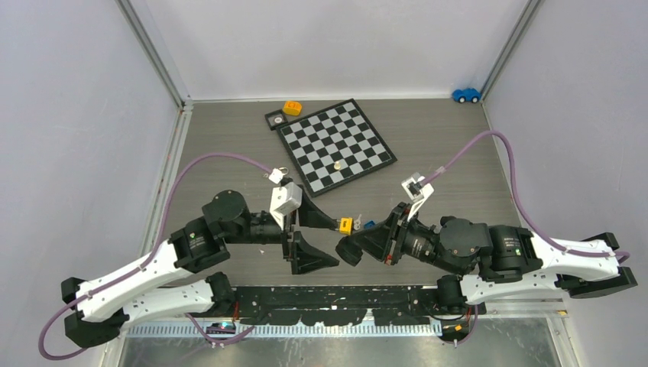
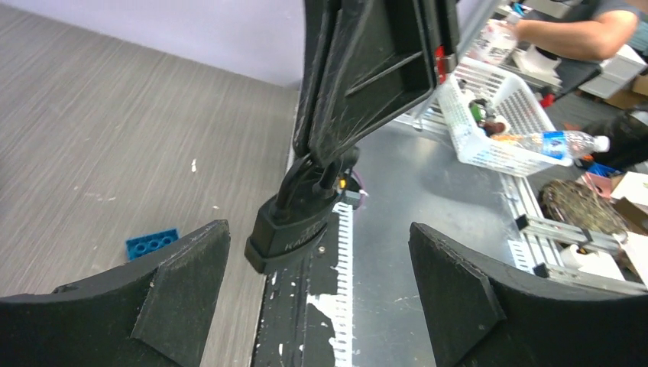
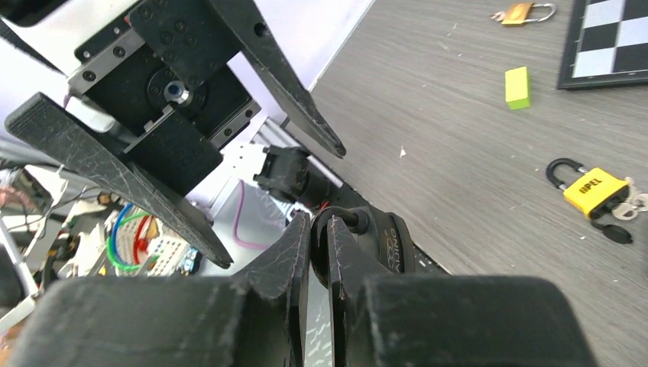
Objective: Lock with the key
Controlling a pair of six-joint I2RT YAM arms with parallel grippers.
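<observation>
The yellow padlock (image 3: 595, 191) lies on the table with its shackle and a ring of keys (image 3: 630, 202) beside its body. My right gripper is shut on a black cylindrical object (image 3: 386, 241) with a looped top, seen in both wrist views. My left gripper stands open, its two fingers apart, facing the held black object, with nothing between them. In the top view the left gripper (image 1: 321, 241) is just left of that object, partly over the padlock.
A chessboard (image 1: 337, 145) lies toward the back, with a second padlock (image 3: 518, 14) and a green block (image 3: 516, 87) near it in the right wrist view. A blue block (image 2: 151, 244) is on the table. A blue toy car (image 1: 466, 95) sits at the back right.
</observation>
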